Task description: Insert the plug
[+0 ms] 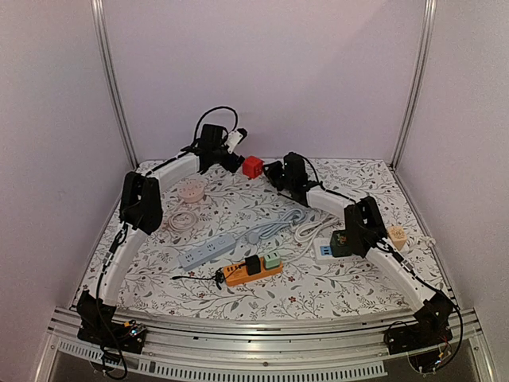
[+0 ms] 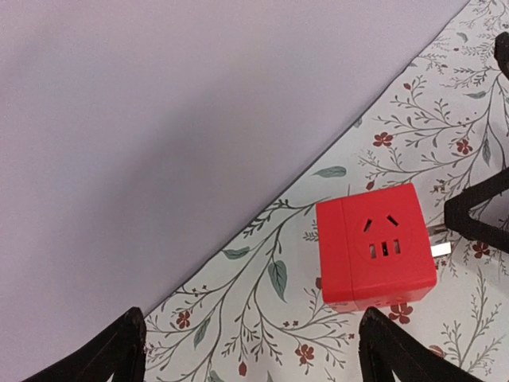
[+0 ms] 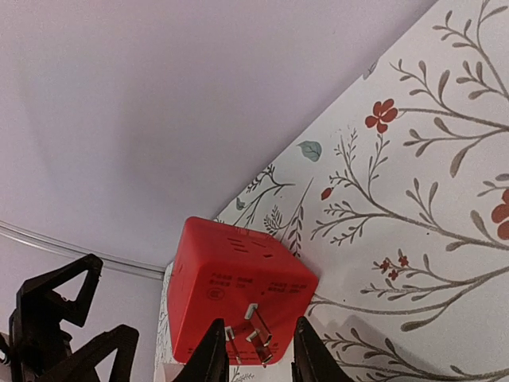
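Observation:
The red plug adapter (image 1: 252,166) rests on the flowered table at the back, between both grippers. In the left wrist view, sockets show on one face of the red plug adapter (image 2: 378,245), and metal prongs (image 2: 441,249) stick out on the right. My left gripper is open, the block lying beyond its right finger. My right gripper is open too, facing the pronged side of the red plug adapter (image 3: 238,294). Its fingers appear either side of the prongs (image 3: 256,328); whether they touch is unclear.
Nearer the front lie an orange power strip (image 1: 253,270) with plugs in it, a pale power strip (image 1: 207,252) and coiled cables (image 1: 282,223). A white strip (image 1: 324,250) bears a dark block (image 1: 340,243). The back wall stands close behind the red block.

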